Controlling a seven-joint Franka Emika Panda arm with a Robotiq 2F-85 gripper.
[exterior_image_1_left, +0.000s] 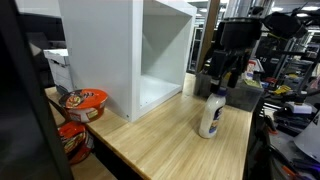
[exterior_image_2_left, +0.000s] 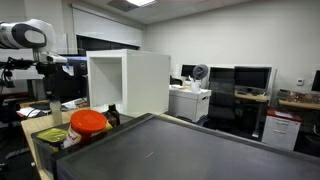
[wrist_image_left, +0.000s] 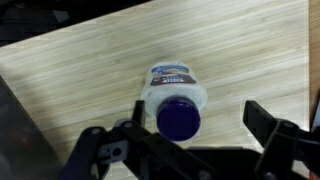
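Note:
A white bottle with a dark blue-purple cap and a coloured label stands upright on the wooden table, seen from above in the wrist view. In exterior view 1 the same bottle is on the table's right part. My gripper is open, its two dark fingers spread on either side of the cap with gaps between. From the side, the gripper hangs over the bottle, close around the height of its top. Whether any finger touches the bottle cannot be told.
A white open-sided box stands on the table left of the bottle. Red bowls sit further left, one beside the box and one lower down. Bare tabletop lies in front of the box.

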